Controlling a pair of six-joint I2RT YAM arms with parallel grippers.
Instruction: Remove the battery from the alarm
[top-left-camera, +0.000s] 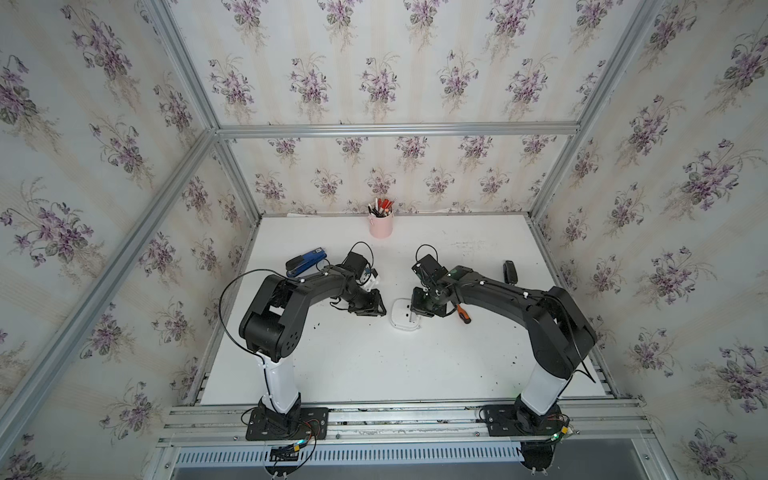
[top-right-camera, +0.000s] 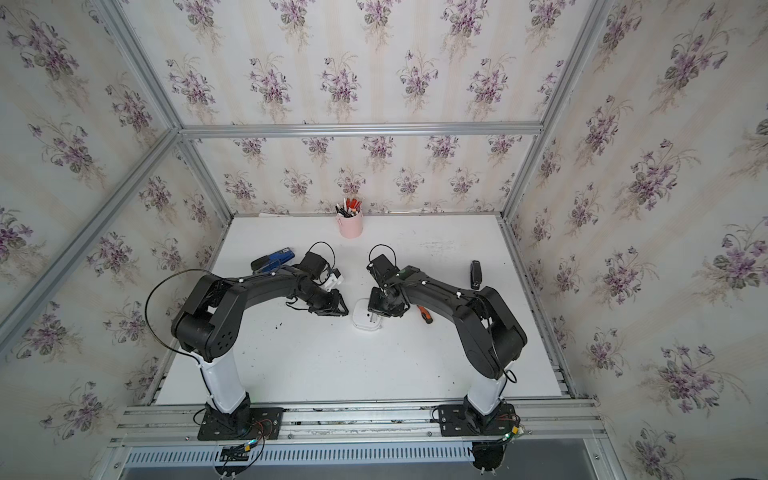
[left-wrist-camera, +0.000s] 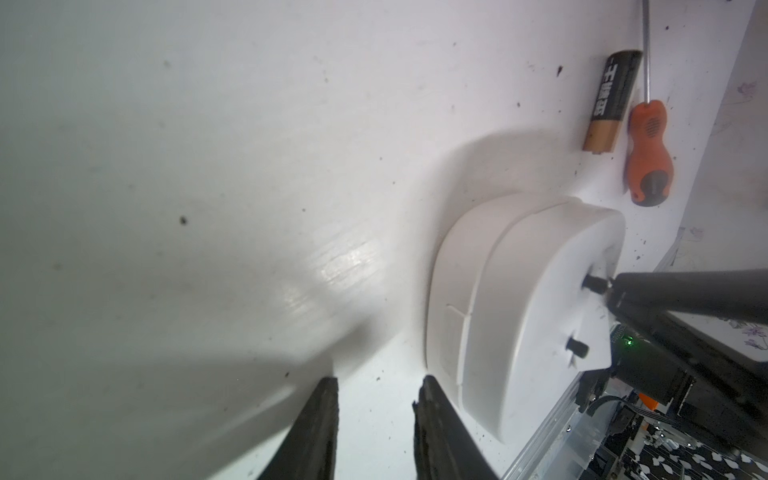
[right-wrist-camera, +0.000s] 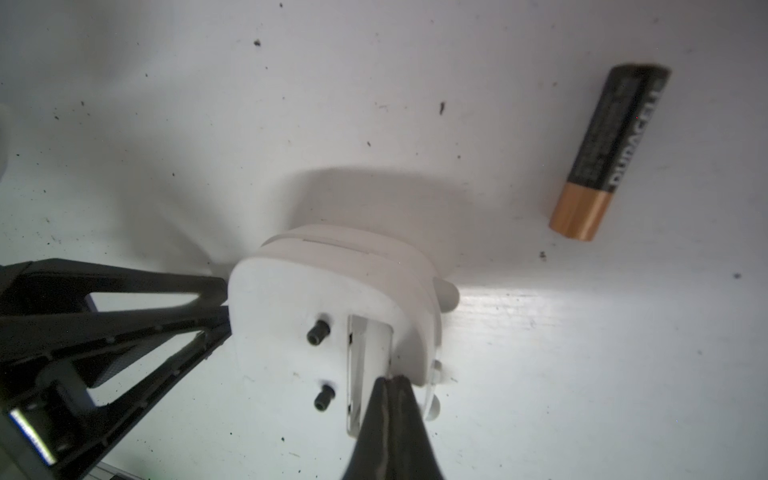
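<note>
The white rounded alarm (right-wrist-camera: 280, 320) rests on the table with two black knobs and a long open slot (right-wrist-camera: 372, 352) facing up; the visible part of the slot is empty. My right gripper is shut, its fingertips at the slot's near end, with nothing showing between them. A black and copper battery (right-wrist-camera: 612, 152) lies on the table, apart from the alarm. In the left wrist view, my left gripper stands part open beside the alarm (left-wrist-camera: 512, 296), and the gap between its fingers is empty. Its fingers (right-wrist-camera: 212, 289) seem to meet the alarm's side.
Past the battery lies an orange screwdriver (left-wrist-camera: 649, 152). A blue stapler (top-left-camera: 305, 261) is at the left, a pink pen cup (top-left-camera: 381, 226) at the back and a black object (top-left-camera: 509, 272) at the right. The table's front is clear.
</note>
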